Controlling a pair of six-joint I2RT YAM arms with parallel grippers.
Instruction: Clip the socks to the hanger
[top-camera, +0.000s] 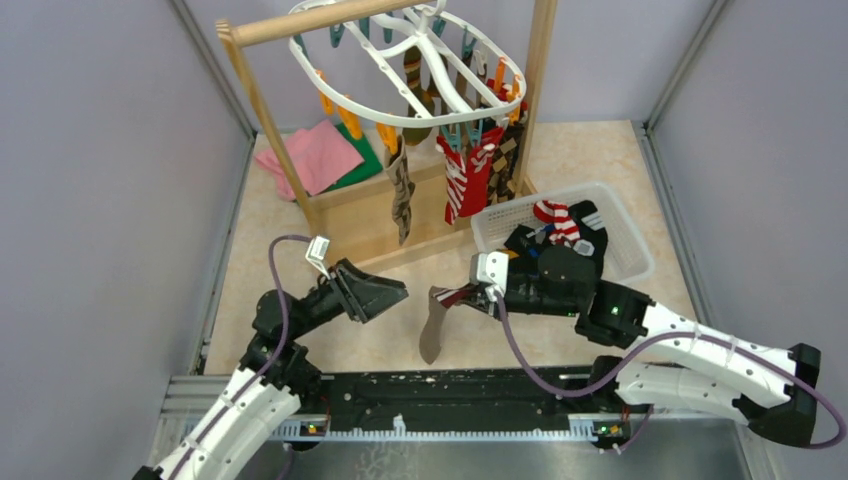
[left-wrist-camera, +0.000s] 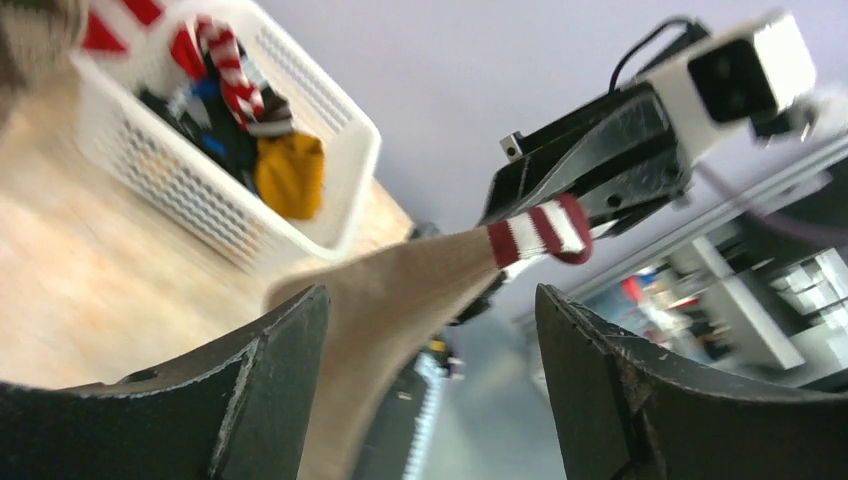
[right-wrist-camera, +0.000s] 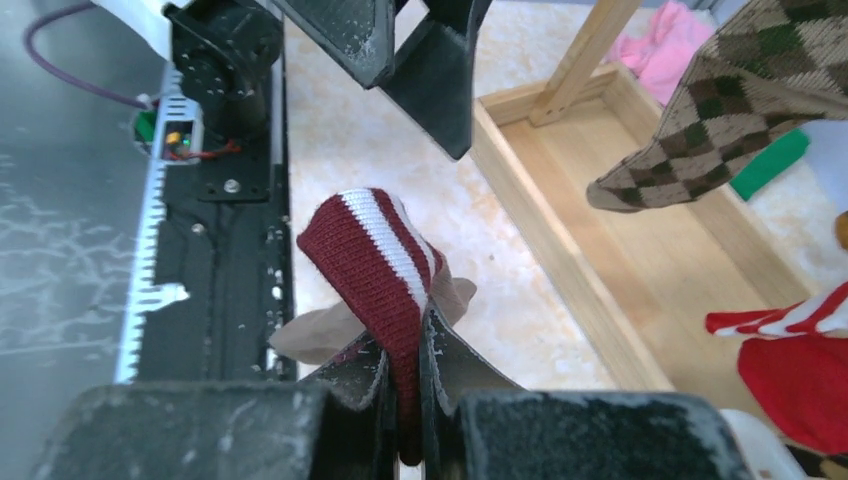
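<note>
My right gripper (top-camera: 468, 294) is shut on the striped cuff (right-wrist-camera: 370, 245) of a grey-brown sock (top-camera: 432, 330), whose foot dangles below. In the left wrist view the sock (left-wrist-camera: 380, 300) crosses the picture. My left gripper (top-camera: 372, 298) is open, to the left of the sock, with nothing held. Above, the white round hanger (top-camera: 355, 110) carries orange and teal clips, with socks hanging from several: a patterned one (top-camera: 399, 190) at the front, a red striped one (top-camera: 460, 180) to its right.
A white basket (top-camera: 630, 240) of socks stands at the right. The wooden frame's box base (top-camera: 350, 225) lies beneath the hanger. Pink (top-camera: 300, 155) and green cloths (top-camera: 355, 172) lie back left. The table front-left is fairly clear.
</note>
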